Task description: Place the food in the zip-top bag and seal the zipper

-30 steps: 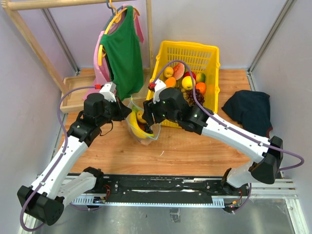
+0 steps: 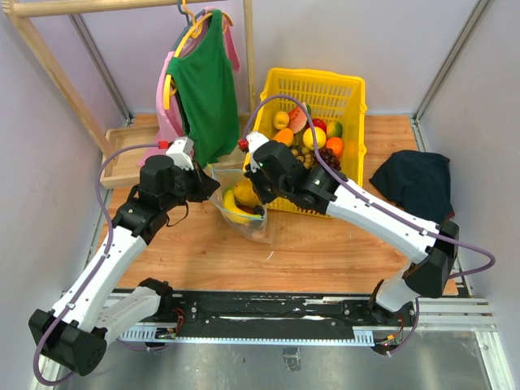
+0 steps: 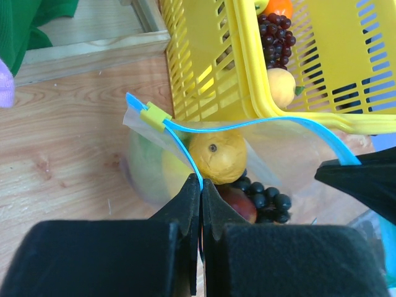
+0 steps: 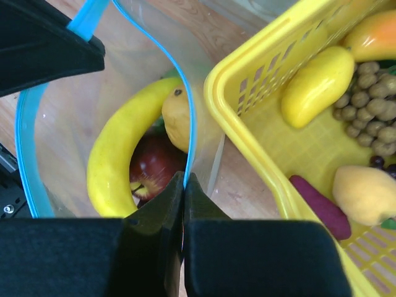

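The clear zip top bag (image 2: 253, 230) stands on the table with its mouth open and its blue zipper rim showing. A banana (image 4: 120, 145), a red apple (image 4: 154, 166), a round yellow-brown fruit (image 3: 218, 156) and dark grapes (image 3: 267, 201) lie inside. My left gripper is shut on the rim on one side, near the yellow-green slider (image 3: 154, 116). Across the mouth, my right gripper is shut on the opposite stretch of rim. Both fingertip pairs pinch the thin blue edge.
A yellow basket (image 2: 357, 130) of fruit stands close behind the bag. Green and pink clothes (image 2: 203, 97) hang from a wooden rack at the back left. A dark folded cloth (image 2: 414, 185) lies at the right. The front table area is clear.
My right gripper, open beside the bag a second ago, has come onto the rim, shut, and shifted slightly down and right. The bag's mouth has changed shape. The left arm has stayed still.
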